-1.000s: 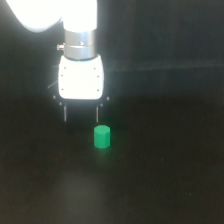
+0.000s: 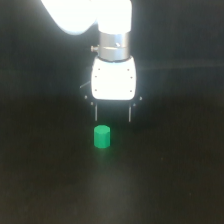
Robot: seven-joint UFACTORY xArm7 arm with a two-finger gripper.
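Observation:
A small green cylinder (image 2: 102, 137) stands upright on the dark surface near the middle of the camera view. My gripper (image 2: 113, 114) hangs above and slightly to the right of it in the picture, pointing down. Its two thin fingers are spread wide apart, so it is open, and nothing shows between them. A dark gap separates the left fingertip from the cylinder's top; how far apart they are in depth is hard to tell.
The dark tabletop (image 2: 160, 180) is bare around the cylinder, with free room on all sides. No other objects or obstacles show. The white arm (image 2: 115, 18) comes in from the top.
My gripper has moved to the right, from left of the green cylinder to above and slightly right of it in the picture. The cylinder has not moved, and the fingers remain apart.

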